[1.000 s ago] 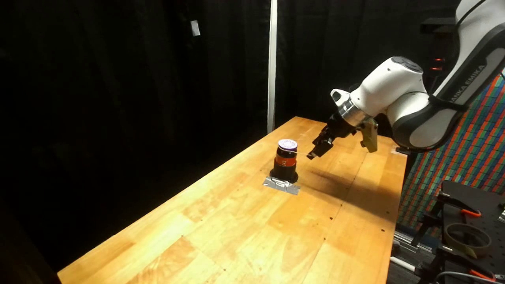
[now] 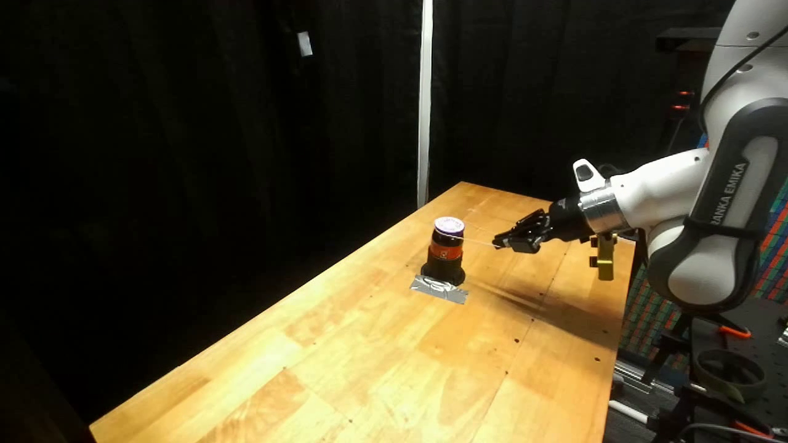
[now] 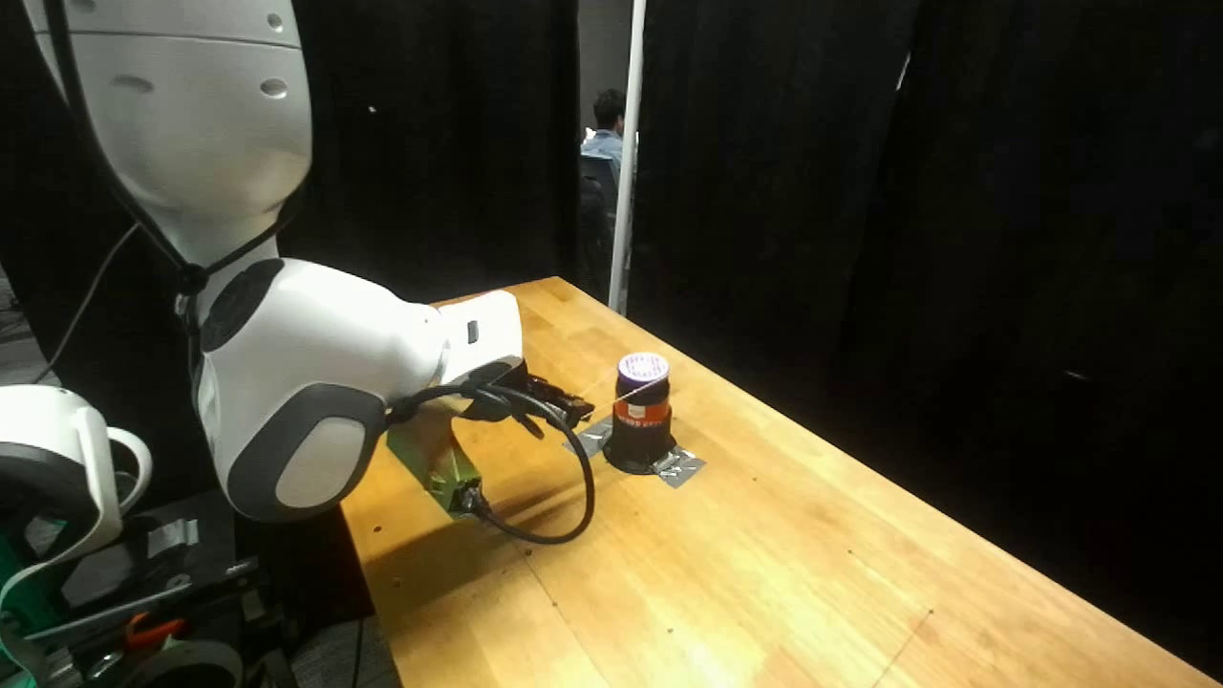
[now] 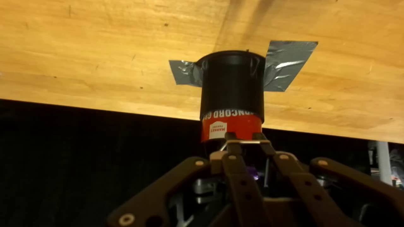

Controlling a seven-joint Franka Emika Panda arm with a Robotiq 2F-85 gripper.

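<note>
A jar with a white-and-purple lid and a red-orange label stands upright in a black holder on the wooden table. A thin pale band stretches taut from the jar's top to my gripper, which is shut on it, off to one side of the jar and at about lid height. In the wrist view the band crosses between the narrowly spaced fingertips, and its strands run back past their sides. The far side of the lid, where the band loops round, is hidden.
Grey tape fixes the holder to the table. The table's edge lies close behind the jar, with dark curtain beyond. Much of the tabletop is clear. A cable hangs in a loop below my wrist.
My gripper has drawn slightly back from the jar, and the wrist has tipped from steeply downward to nearly level. The band is longer now; jar and holder have not moved.
</note>
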